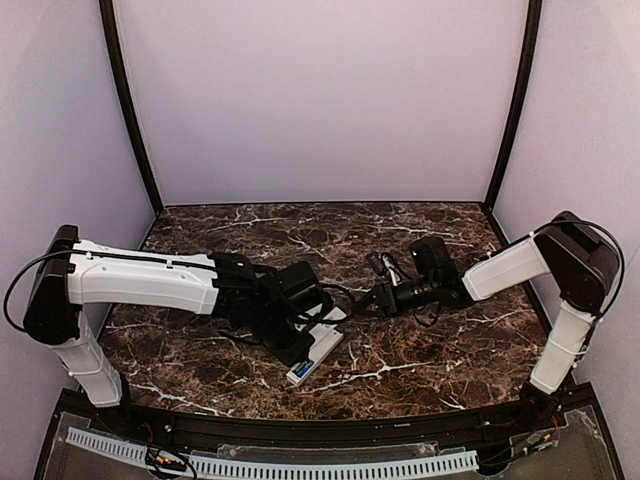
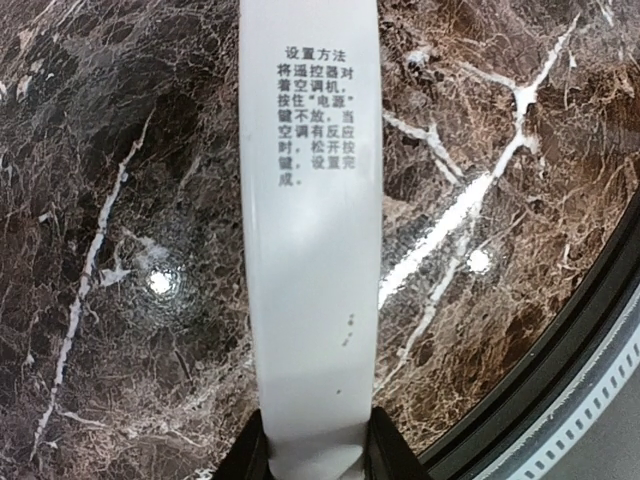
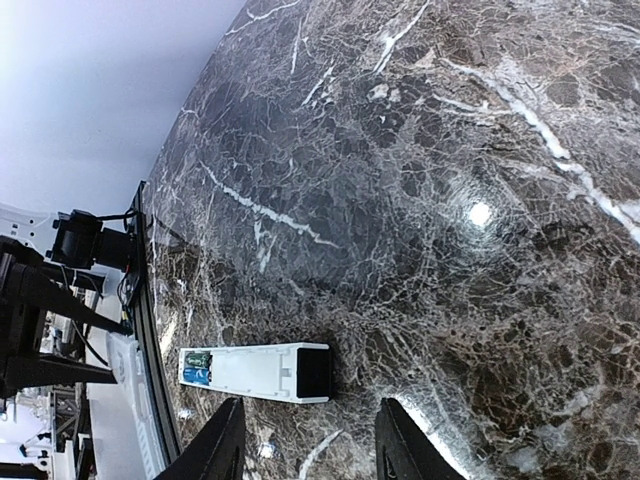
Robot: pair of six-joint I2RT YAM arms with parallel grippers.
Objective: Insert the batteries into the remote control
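The remote control (image 3: 250, 372) lies back up on the table, its battery compartment uncovered, with batteries (image 3: 197, 368) at its near end; in the top view the remote (image 1: 322, 345) is partly hidden by my left arm. My left gripper is shut on a long white piece with printed text (image 2: 310, 250), apparently the battery cover, held above the table beside the remote. My right gripper stands open, its fingers apart with nothing between them, to the right of the remote.
The marble table (image 1: 230, 380) is otherwise clear, with free room behind both arms. A dark rail (image 1: 400, 430) runs along the front edge, and pale walls enclose the sides and back.
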